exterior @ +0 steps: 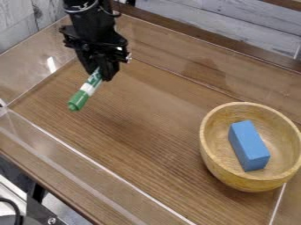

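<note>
My black gripper (102, 68) hangs in the upper left of the camera view, shut on a slim white and green object (86, 91), which points down and to the left above the wooden table (141, 149). The fingertips are dark and partly hard to make out.
A yellow bowl (219, 165) holding a blue block (247, 144) stands at the right. The middle of the table is clear. A pale border runs along the table's left side, with black cables at the lower left corner.
</note>
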